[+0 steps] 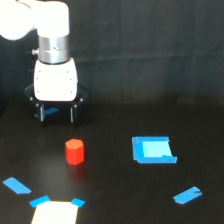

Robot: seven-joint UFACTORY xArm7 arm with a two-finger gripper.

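A small red block [74, 152] rests on the dark table, left of the middle. Behind it and a little to its left hangs the white robot hand, its gripper [57, 114] pointing down. The dark fingers [73, 112] stand wide apart and nothing shows between them, so the gripper is open and clear of the block. To the right, a blue-taped square [139, 150] with a pale centre [157, 149] lies flat on the table.
A pale yellow-white patch [55, 213] with blue tape at its corners lies at the front left. Blue tape strips [187, 195] mark the front right, and another strip [16, 186] the left. Between block and blue square the table is bare.
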